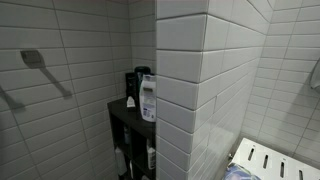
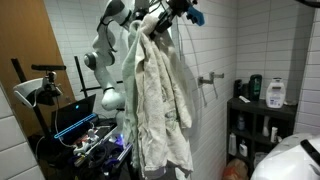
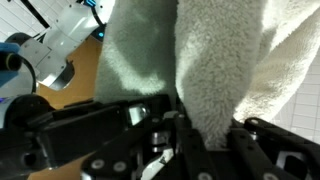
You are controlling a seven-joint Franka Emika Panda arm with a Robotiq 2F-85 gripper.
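A pale, cream-white towel [image 2: 160, 105] hangs in long folds in exterior view 2, its top bunched up high and its lower edge hanging loose. In the wrist view, the black gripper is shut on the towel [image 3: 215, 65], whose cloth runs between the two fingers and fills much of the picture. Folds hide part of the fingertips. Exterior view 1 shows neither the gripper nor the towel.
Wall hooks [image 2: 207, 78] stick out just right of the towel. Beyond stands a black shelf [image 2: 262, 122] with a white jug [image 2: 276, 93] and dark containers on top. A tiled wall corner [image 1: 190, 90] juts out in exterior view 1. Equipment crowds the left.
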